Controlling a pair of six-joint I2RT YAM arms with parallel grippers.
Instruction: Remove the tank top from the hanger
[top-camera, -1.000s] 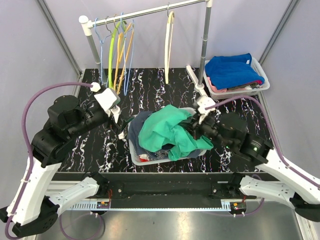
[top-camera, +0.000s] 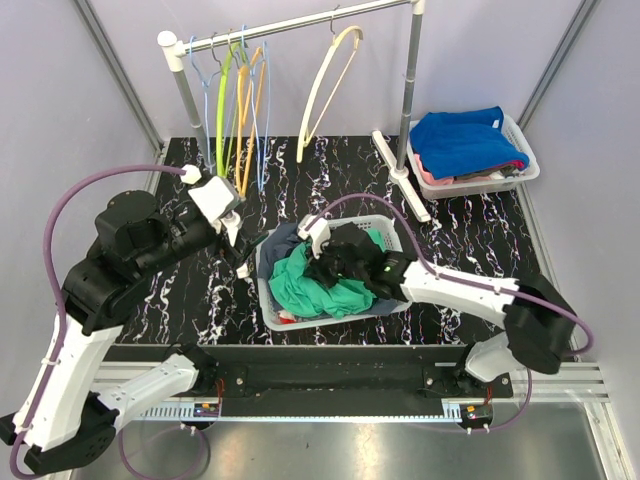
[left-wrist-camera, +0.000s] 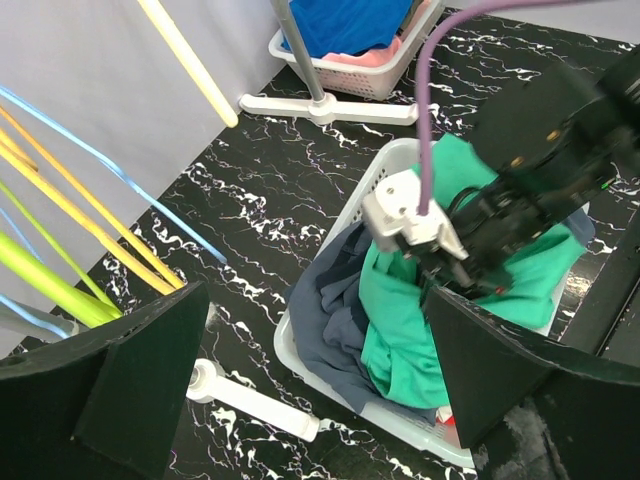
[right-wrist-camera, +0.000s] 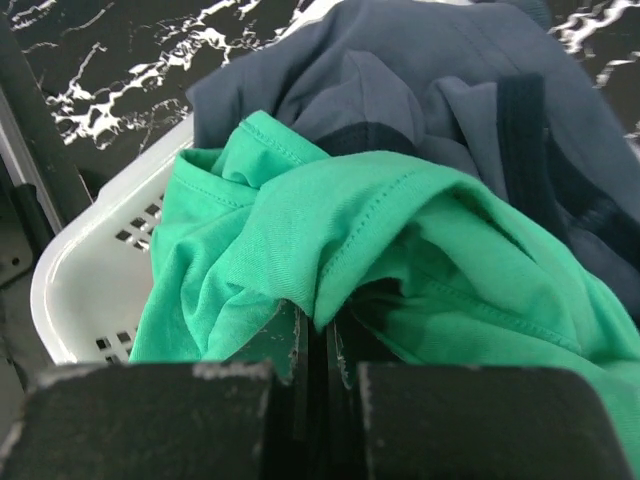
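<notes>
The green tank top (top-camera: 325, 292) lies bunched in the white basket (top-camera: 268, 302), on top of dark grey clothing (left-wrist-camera: 335, 310). My right gripper is shut on a fold of the green cloth, which bulges up over its fingertips in the right wrist view. A bare cream hanger (top-camera: 317, 85) hangs alone on the rack's bar, with no cloth on it. Left of the basket, my left gripper stands open, nothing between its wide-spread fingers (left-wrist-camera: 130, 385).
Several blue, green and orange hangers (top-camera: 240, 110) crowd the left end of the rack (top-camera: 290, 22), close to my left arm. A second basket (top-camera: 525, 165) with blue cloth stands back right. Bare marble surface (top-camera: 340, 165) lies between.
My right gripper has moved left over the basket with the green cloth, which is now gathered more compactly inside it. The cream hanger has swung and turned. My left arm has stayed still.
</notes>
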